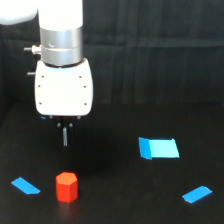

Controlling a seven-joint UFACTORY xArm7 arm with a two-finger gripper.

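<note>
A red block (67,187) with angled sides stands on the dark surface at the lower left of the camera view. Above and behind it in the picture is my gripper (65,138), hanging from the white arm. Its thin dark fingers point down, apart from the block. They barely stand out against the black background, so how far apart they are is hard to make out.
Blue tape (26,186) lies flat to the left of the block. Another blue strip (197,194) is at the lower right. A light-blue square (163,149) with a darker blue edge lies right of centre. The surface between is clear.
</note>
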